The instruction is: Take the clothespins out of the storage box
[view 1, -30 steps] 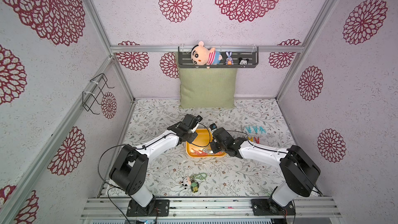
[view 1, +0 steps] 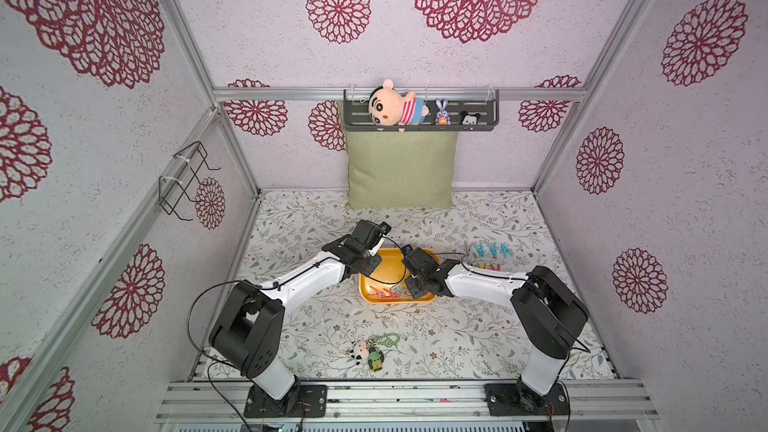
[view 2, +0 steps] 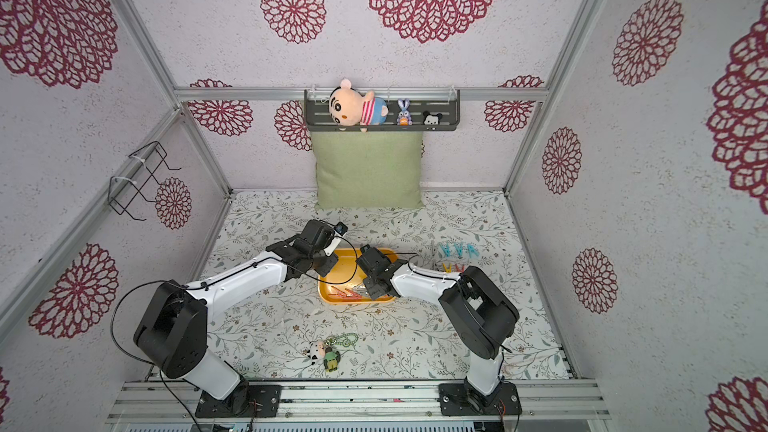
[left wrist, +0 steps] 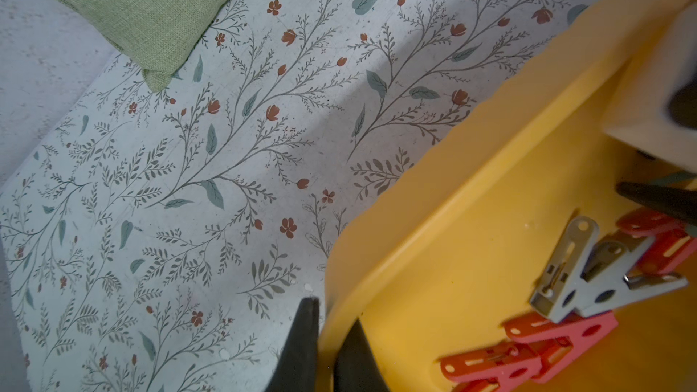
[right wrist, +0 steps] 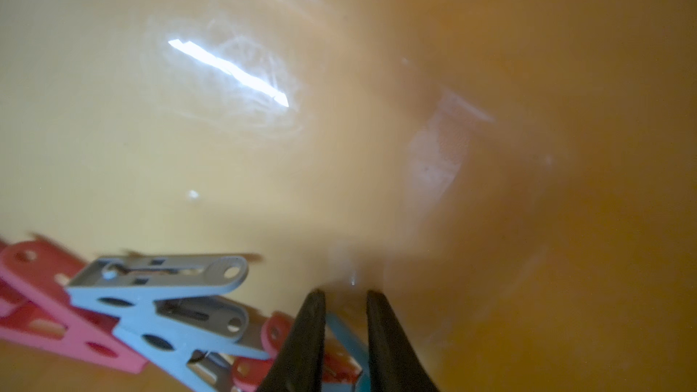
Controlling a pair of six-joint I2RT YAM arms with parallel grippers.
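Note:
The orange storage box [view 1: 364,288] lies on the table, its rim [left wrist: 435,225] between the fingers of my left gripper, which is shut on it. Inside, red clothespins [left wrist: 490,364] and grey clothespins [left wrist: 570,268] lie in a pile along the near side. My right gripper is down in the box, its fingers parted. A blue clothespin [right wrist: 345,335] shows partly between those fingers; I cannot tell whether they touch it. To the right of the box, blue clothespins [view 1: 492,249] lie on the table.
Yellow and red clothespins [view 2: 453,267] lie near the blue ones, partly behind the right arm. Small plush toys [view 1: 366,353] with a green cord sit in front of the box. A green cushion [view 1: 401,169] leans on the back wall beneath a shelf [view 1: 481,120].
My right arm has swung its elbow toward the left, its gripper going down into the box. The left arm and the box have stayed put.

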